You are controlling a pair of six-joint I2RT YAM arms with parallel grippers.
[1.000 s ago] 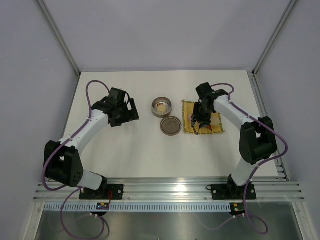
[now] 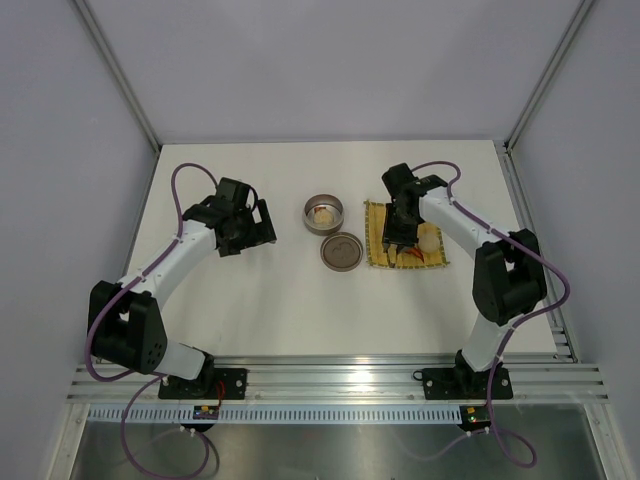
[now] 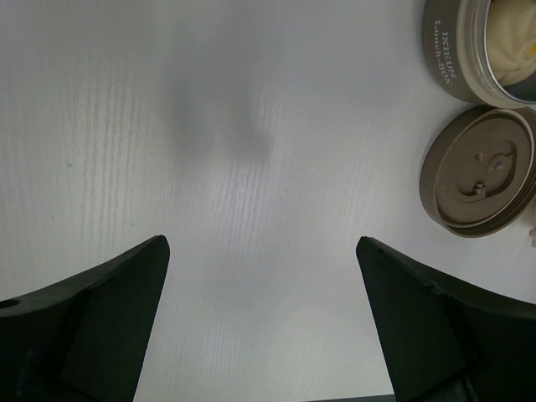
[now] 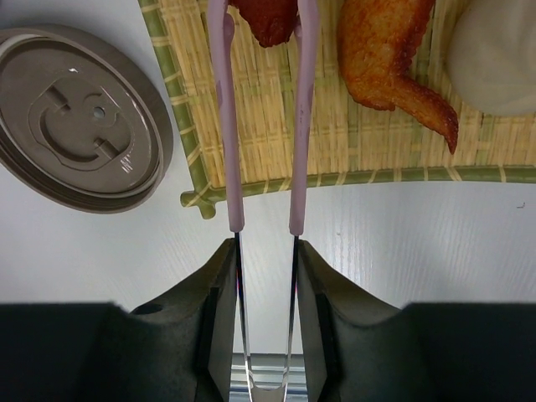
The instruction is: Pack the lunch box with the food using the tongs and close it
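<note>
My right gripper is over the bamboo tray [image 4: 368,151], shut on a pair of pink-tipped tongs [image 4: 230,134] whose tips close round a reddish food piece [image 4: 265,21]. Another browned piece [image 4: 377,59] and a pale round item [image 4: 494,59] lie on the tray. My left gripper [image 2: 262,222] stands open over bare table at the left. The lunch box [image 2: 323,214] holds pale food, visible also in the left wrist view [image 3: 456,46]; its lid [image 2: 342,252] lies beside it.
The table is clear left of the lunch box [image 3: 251,193] and in front of the tray and lid. A metal rail [image 2: 330,368] runs along the front edge.
The left arm is practically still.
</note>
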